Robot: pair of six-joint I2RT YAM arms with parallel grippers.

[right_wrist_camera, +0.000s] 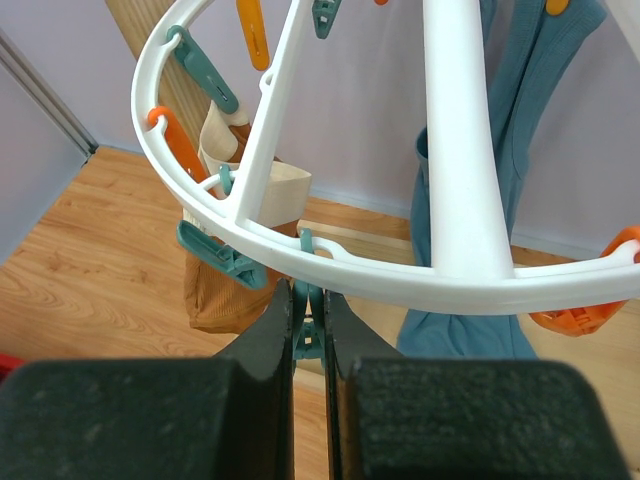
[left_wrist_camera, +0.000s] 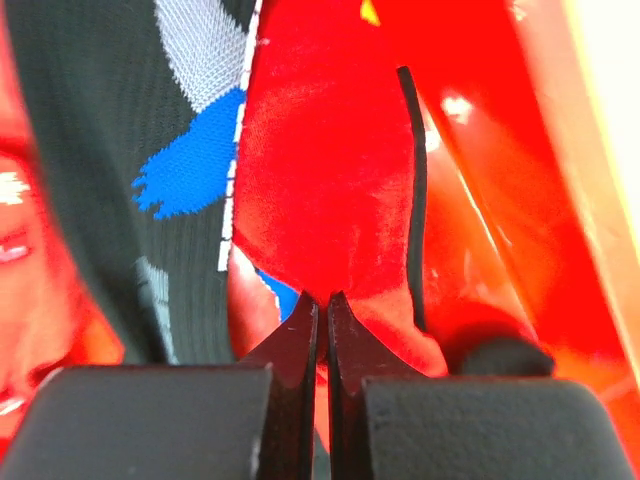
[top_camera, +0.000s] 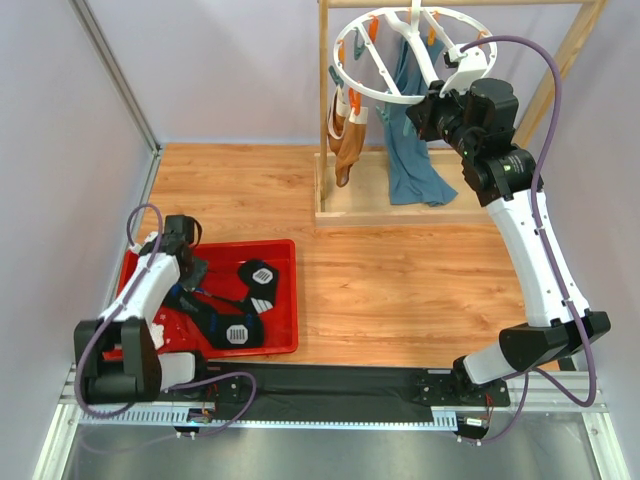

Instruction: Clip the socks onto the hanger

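Dark socks with grey patches [top_camera: 240, 330] lie in the red tray [top_camera: 285, 290]. My left gripper points down into it beside a dark sock [left_wrist_camera: 160, 250], shut, with red fabric pinched between its fingertips. The white ring hanger [top_camera: 400, 98] hangs from the wooden frame, carrying clips, brown socks [top_camera: 350, 150] and teal fabric [top_camera: 420, 170]. My right gripper is shut on a teal clip [right_wrist_camera: 306, 240] at the hanger's front rim, its fingertips just beneath the white ring.
The wooden table [top_camera: 390, 290] is bare between tray and frame. The frame's post [top_camera: 323, 120] stands left of the hanger; walls enclose both sides.
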